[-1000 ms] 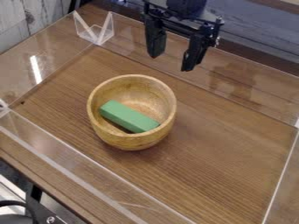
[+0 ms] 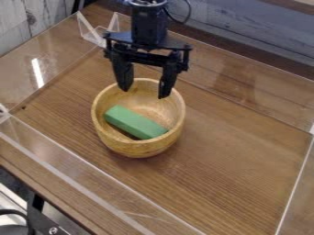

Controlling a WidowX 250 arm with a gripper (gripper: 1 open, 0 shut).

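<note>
A wooden bowl (image 2: 172,128) sits near the middle of the table, with a green rectangular block (image 2: 138,122) lying in it, toward its front left. My black gripper (image 2: 146,80) hangs over the back of the bowl, open, its two dark fingers spread left and right above the rim and clear of the block.
The wooden tabletop (image 2: 241,153) is clear to the right and front. A small clear plastic piece (image 2: 95,29) stands at the back left. Table edges show at left and back, and a dark cable at the bottom left corner.
My gripper has moved forward and to the left, from the back right of the table to over the bowl. The bowl and green block have not visibly moved.
</note>
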